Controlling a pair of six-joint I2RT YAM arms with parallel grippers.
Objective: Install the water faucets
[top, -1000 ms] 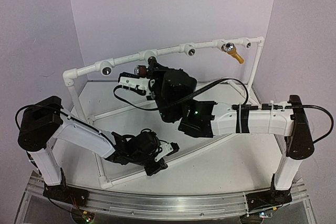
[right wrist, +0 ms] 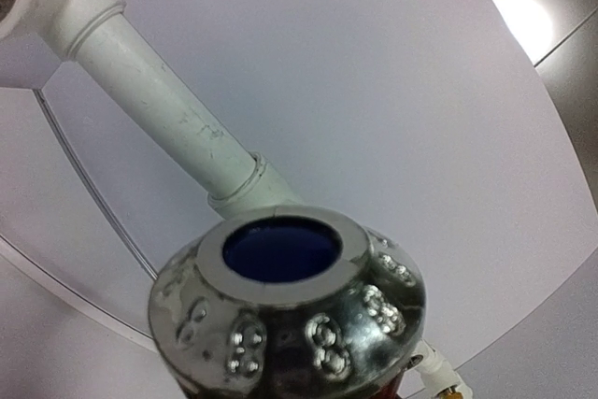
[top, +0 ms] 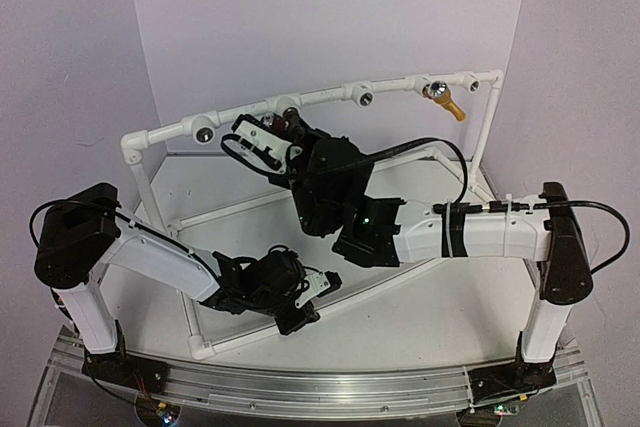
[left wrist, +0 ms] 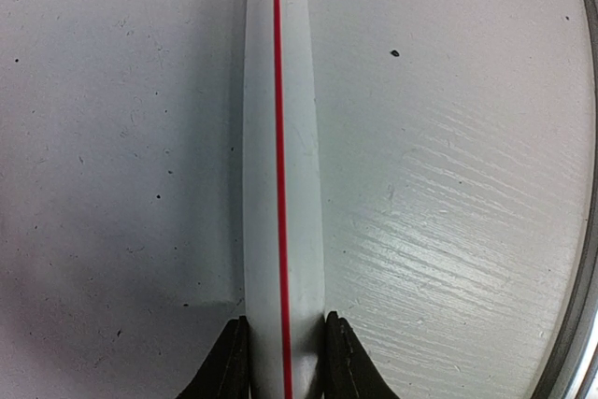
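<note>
A faucet [right wrist: 252,343] with a round chrome end, a dark blue opening and a trace of red below fills the bottom of the right wrist view. From above, my right gripper [top: 284,125] is shut on this faucet just in front of the upper pipe [top: 325,95], near its second fitting from the left; the fingers are largely hidden. An orange-handled faucet [top: 450,105] sits at a fitting on the right. Down low, my left gripper is shut on the frame's white pipe [left wrist: 299,137] with a red line, a finger against each side.
Open fittings show at the left [top: 203,134], at mid-pipe [top: 362,94] and at the far right [top: 473,84]. The white pipe frame stands on a white floor [top: 420,317] between pale walls. My right arm spans the frame's middle.
The right gripper has tilted and risen slightly toward the upper pipe, turning the faucet with it. Its chrome end, visible earlier from above, is now mostly hidden. The left arm is still.
</note>
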